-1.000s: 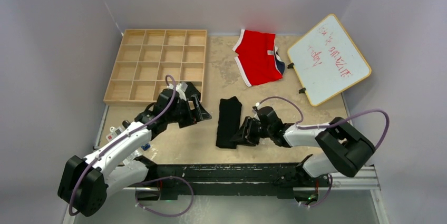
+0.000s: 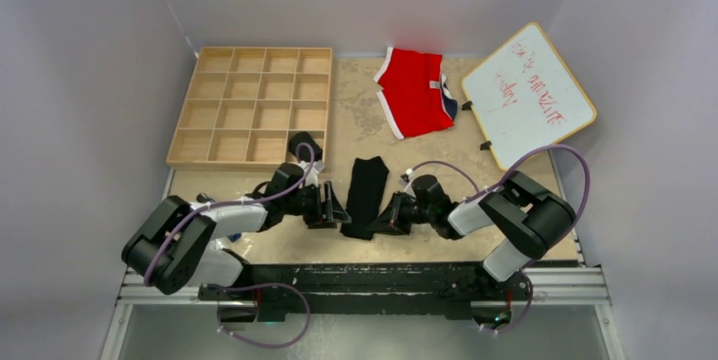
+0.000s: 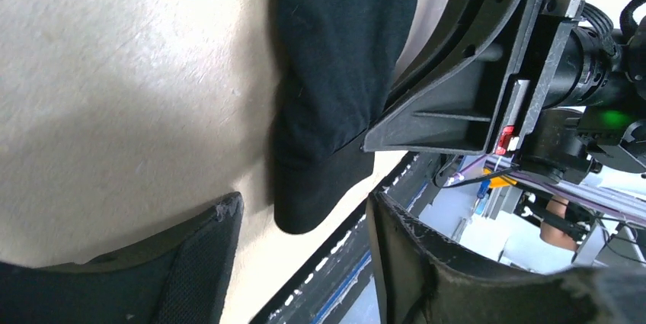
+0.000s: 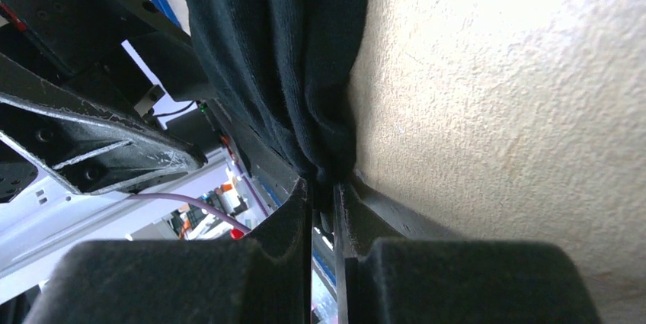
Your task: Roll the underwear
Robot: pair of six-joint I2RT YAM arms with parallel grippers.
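Observation:
The black underwear (image 2: 367, 191) lies as a narrow folded strip on the table, running from its middle toward the front edge. My right gripper is shut on the strip's right side near its front end, where the cloth (image 4: 308, 57) bunches into creases. On the left of that same end, my left gripper stands part open, its two fingers apart. The front corner of the cloth (image 3: 312, 194) shows in the space just ahead of them in the left wrist view, not pinched.
A wooden divided box (image 2: 245, 106) stands at the back left, with a dark cloth roll (image 2: 303, 146) in one front compartment. Red underwear (image 2: 415, 93) lies flat at the back, and a whiteboard (image 2: 529, 93) leans at the right. Table between them is bare.
My left gripper has come forward and to the right, up to the cloth's front end. The right gripper has closed on the cloth, whose front end has shifted slightly left.

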